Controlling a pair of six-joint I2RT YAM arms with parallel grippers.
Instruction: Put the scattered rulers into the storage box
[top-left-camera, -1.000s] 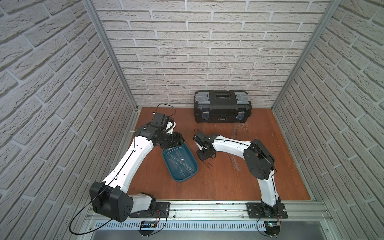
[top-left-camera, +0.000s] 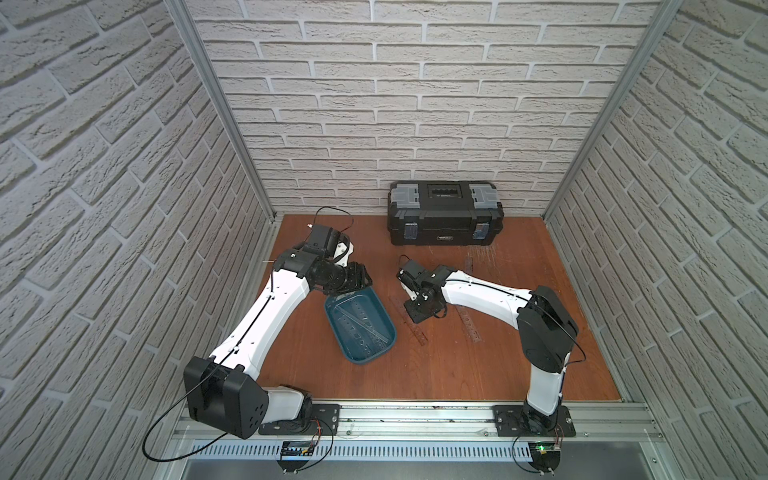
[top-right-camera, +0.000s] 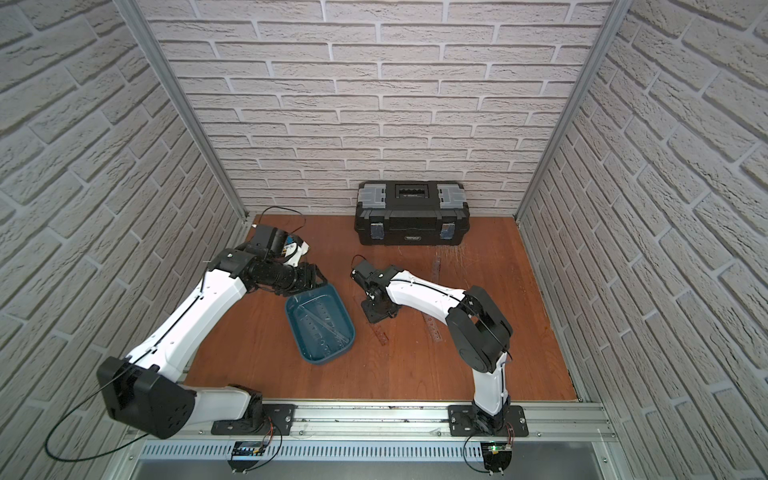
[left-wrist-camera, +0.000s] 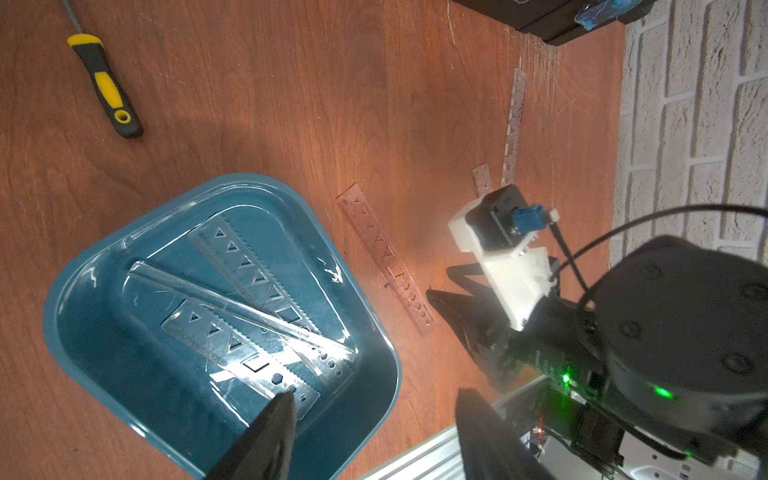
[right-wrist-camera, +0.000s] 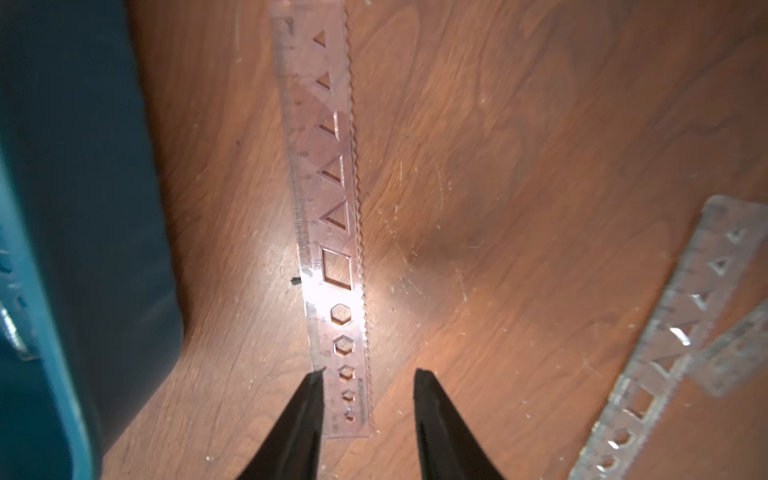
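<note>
Inside the teal storage box (left-wrist-camera: 60, 324) lie several clear rulers (left-wrist-camera: 240, 264), crossing one another. A clear ruler (right-wrist-camera: 329, 184) lies flat on the wood to the right of the box. My right gripper is above its near end, part open, with nothing between its fingers. Farther right are another clear ruler (right-wrist-camera: 680, 320) and a piece of a further one (right-wrist-camera: 736, 348) touching or overlapping it. My left gripper hovers by the far side of the box, fingers apart and empty.
A black toolbox (top-left-camera: 445, 214) stands at the back of the table. A yellow-and-black screwdriver (left-wrist-camera: 108, 84) lies beyond the box. The right arm (top-left-camera: 496, 297) spans the table's right half; the front middle is clear wood.
My right gripper has shifted to the right, away from the box, and its arm has moved right too. The left arm has barely moved. The box and rulers look unmoved.
</note>
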